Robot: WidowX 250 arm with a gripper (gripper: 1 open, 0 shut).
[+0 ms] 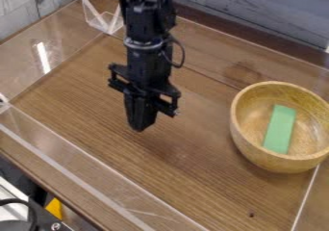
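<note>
My gripper (139,114) hangs over the middle-left of the wooden table (154,187), pointing down, shut with nothing visible between its fingers. To its right a wooden bowl (249,150) holds a green block (279,130).
The table is clear in front of the gripper and to its left. A clear object, too small to identify, stands at the back left edge. A pale wall borders the table at the back.
</note>
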